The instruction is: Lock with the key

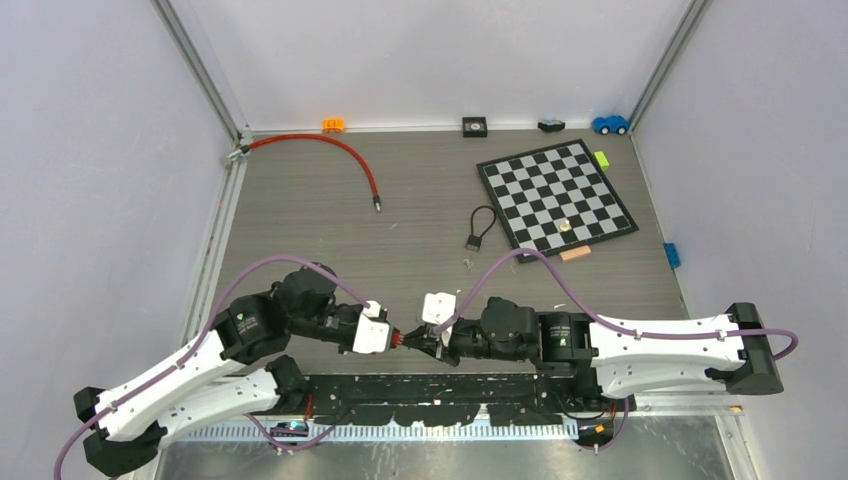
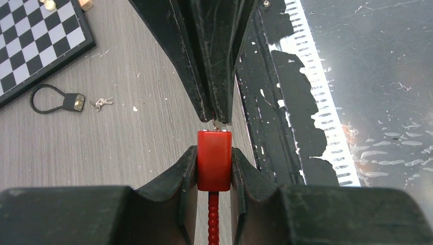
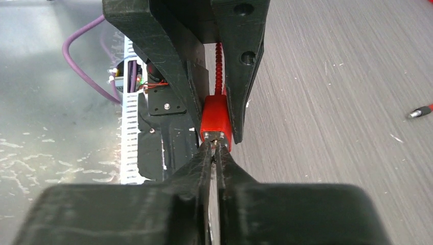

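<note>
My left gripper is shut on a red padlock [image 2: 213, 158] with a red beaded cable. Facing it, my right gripper has its fingertips close together at the lock's metal end face, where a small metal piece shows between them and the lock in the left wrist view; whether it is the key, and how far in, I cannot tell. The two grippers meet low in the centre of the top view.
A chessboard [image 1: 540, 190] lies at the back right. A black cable lock [image 1: 474, 241], small loose keys [image 2: 102, 102] and a red hose [image 1: 360, 165] lie on the table [image 1: 400, 240], whose middle is otherwise clear.
</note>
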